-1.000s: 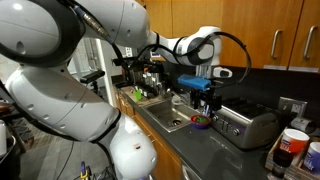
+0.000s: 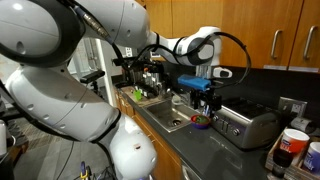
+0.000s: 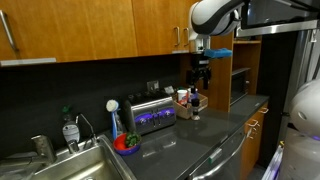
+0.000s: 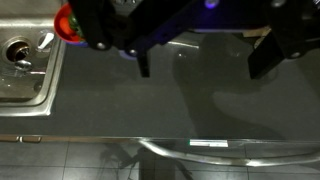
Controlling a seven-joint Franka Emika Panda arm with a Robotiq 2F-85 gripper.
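My gripper stands open over the dark counter (image 4: 200, 105), its two fingers wide apart with only bare counter visible between them. In exterior view 2 the gripper (image 3: 195, 101) hangs above the counter, pointing down. A red bowl (image 3: 127, 151) with green and blue items in it rests on the counter between the sink and the toaster. The same bowl (image 4: 66, 27) shows at the upper left of the wrist view, outside the fingers.
The silver toaster (image 3: 152, 117) stands against the back wall. To the left lies the sink (image 4: 45, 100) with its faucet. Cups (image 2: 293, 141) stand in a box at the far right end. The front middle of the counter is clear; wooden cabinets (image 3: 80, 35) hang overhead.
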